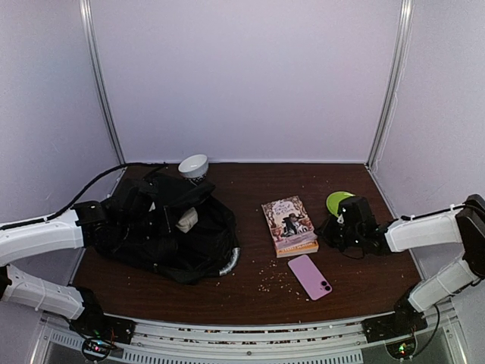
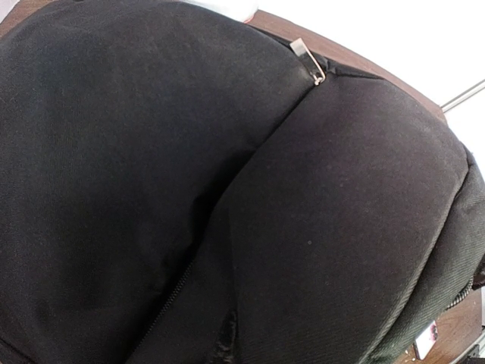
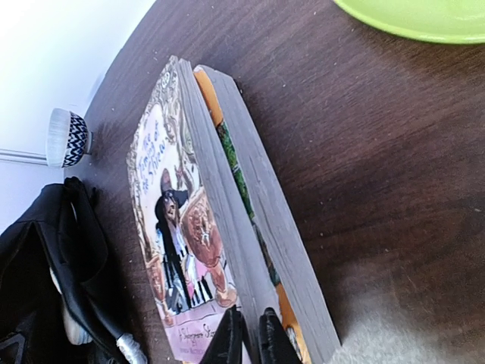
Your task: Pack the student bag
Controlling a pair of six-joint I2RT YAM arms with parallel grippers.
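Observation:
The black bag [image 1: 208, 243] lies on the left of the table, its mouth toward the middle. My left gripper [image 1: 155, 216] is at the bag, dark against dark cloth; its fingers barely show, but it appears shut on the fabric, which fills the left wrist view. Two books are stacked: the illustrated upper book [image 3: 178, 227] and, under its edge, the lower book [image 3: 276, 205]. My right gripper has its fingers [image 3: 228, 339] part open beside the books, on their right. A pink phone [image 1: 309, 277] lies in front.
A green plate [image 1: 336, 200] is behind the right gripper. A white bowl [image 1: 194, 166] stands behind the bag. Small crumbs [image 1: 274, 279] are scattered left of the phone. Free table lies between the bag and the books.

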